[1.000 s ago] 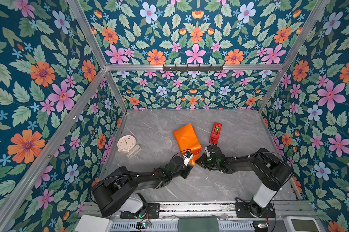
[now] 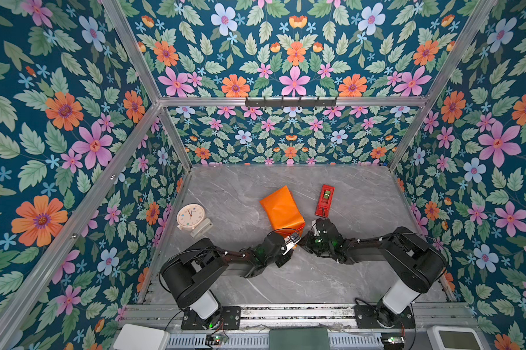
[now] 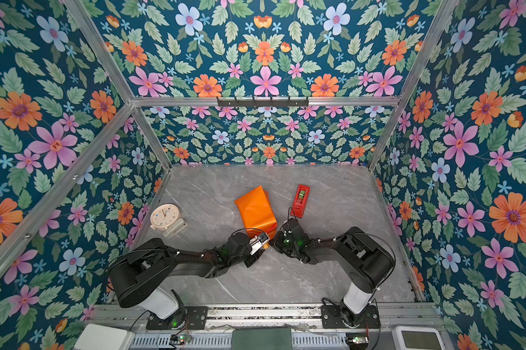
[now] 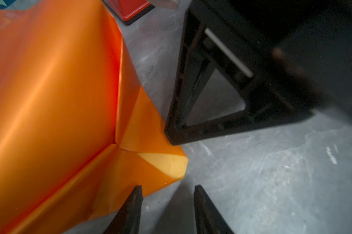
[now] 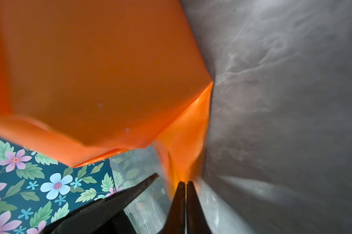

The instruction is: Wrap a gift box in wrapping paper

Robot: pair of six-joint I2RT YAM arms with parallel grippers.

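The gift box (image 2: 281, 208) lies wrapped in glossy orange paper near the middle of the table. At its near end a creased, folded flap (image 4: 144, 159) of paper narrows to a pale-edged tip. My left gripper stands open just short of that tip, with no paper between its fingers. Across from it, my right gripper is shut, its tips against the narrow end of the flap; whether any paper is pinched there is hard to see. In the left wrist view a black right finger (image 4: 207, 130) touches the flap's edge.
A red tape dispenser (image 2: 324, 200) lies right of the box. At the left is a round cream clock (image 2: 190, 216) with a small pale object (image 2: 202, 228) beside it. The table (image 2: 228, 180) is bare behind the box.
My left gripper has moved rightward and slightly forward, closer to the right gripper at the box's near end. The right arm has shifted a little rightward, and the box is nearly still.
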